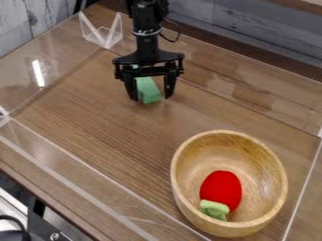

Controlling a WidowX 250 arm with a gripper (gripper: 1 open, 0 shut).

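My black gripper [149,88] is open, reaching down from the top centre. Its fingers stand either side of a small green object [149,94], which rests on the wooden table with its top partly covered by the gripper. Whether the fingers touch it is unclear.
A round wooden bowl [194,185] at the lower right holds a red object [220,187] with a green end. The table [94,141] is mostly bare at left, centre and right. Clear plastic pieces lie at the top left and left edge, and a dark cable shows at the bottom left.
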